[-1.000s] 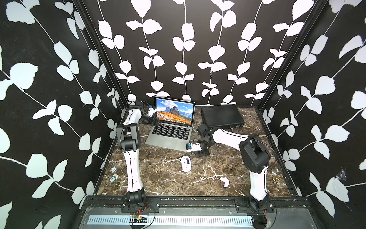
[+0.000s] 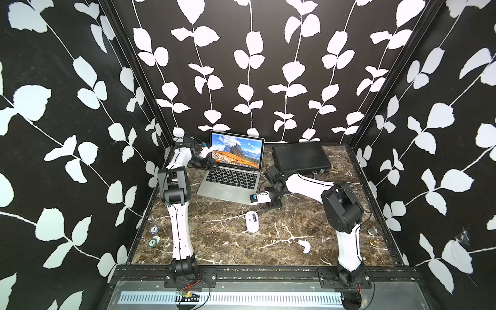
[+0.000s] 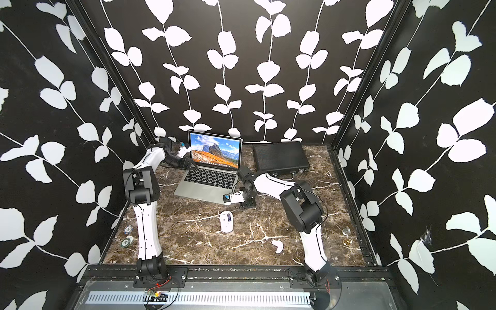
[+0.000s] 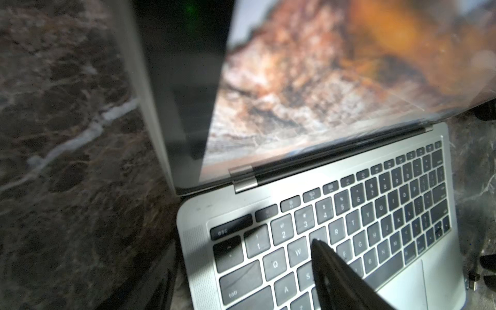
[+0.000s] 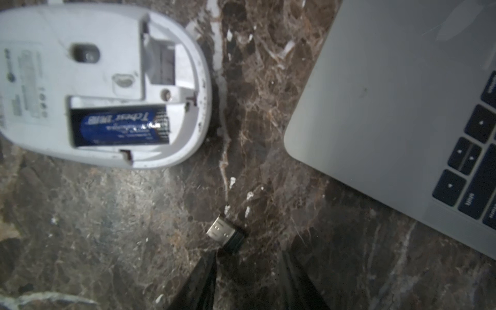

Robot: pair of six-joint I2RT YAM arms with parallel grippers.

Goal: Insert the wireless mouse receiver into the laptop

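Note:
The small USB receiver (image 5: 225, 233) lies on the marble table, its metal plug angled toward the mouse. My right gripper is open just beside it, the left fingertip close to its dark end; whether they touch I cannot tell. The laptop (image 2: 227, 193) stands unfolded at the back, screen lit. At its left side, my left gripper holds its fingers apart, one outside the edge and the other over the keyboard, blurred. Contact with the laptop is unclear. From the left wrist view, the receiver (image 4: 473, 280) also shows past the laptop's right side.
An upturned white mouse (image 5: 103, 87) with its battery showing lies in front of the laptop. Its white cover (image 2: 304, 246) sits farther right. A black case (image 2: 300, 157) stands at the back right. Small round items (image 2: 154, 240) lie at the left. The front middle is clear.
My right gripper has shifted slightly left over the last second, with its arm swinging a little. The left arm, laptop and mouse look unmoved.

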